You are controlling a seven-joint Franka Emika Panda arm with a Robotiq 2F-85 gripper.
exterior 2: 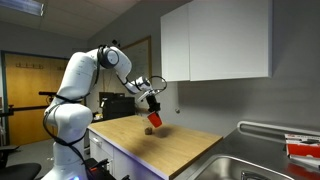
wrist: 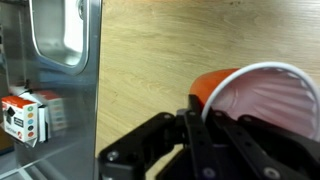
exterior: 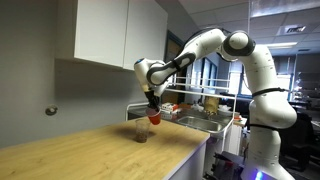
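Note:
A red cup point(exterior 2: 154, 117) with a pale rim hangs tilted above the table, my gripper point(exterior 2: 152, 102) shut on its thin rim. In the wrist view, the rim of the cup point(wrist: 245, 80) passes between my dark fingers; part of the pale inside shows, but I cannot tell whether anything is in it. Beside and a little below the red cup, a clear cup point(exterior: 142, 131) stands upright on the table, with something brown in its bottom.
The wooden table point(exterior: 90, 152) is bare across its near and left parts. A metal sink point(exterior: 205, 122) lies beyond it, with boxes point(exterior 2: 302, 150) on the sink's far side. White cabinets point(exterior 2: 225, 45) hang overhead.

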